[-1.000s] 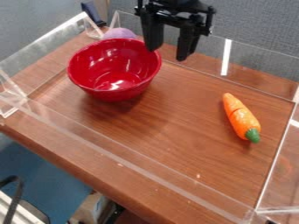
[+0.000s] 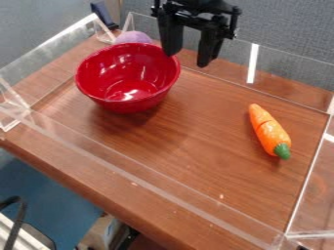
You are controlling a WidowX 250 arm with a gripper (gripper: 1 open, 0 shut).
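Note:
A black gripper (image 2: 190, 45) hangs at the top middle, above the back edge of a red bowl (image 2: 127, 86); its two fingers are apart with nothing visible between them. The bowl is on the wooden table at the left and looks empty. An orange carrot (image 2: 268, 127) with a green tip lies on the right side of the table. A purple object (image 2: 133, 37) is partly hidden behind the bowl.
Clear plastic walls border the wooden table (image 2: 156, 176). The middle and front of the table are clear. A grey panel stands behind.

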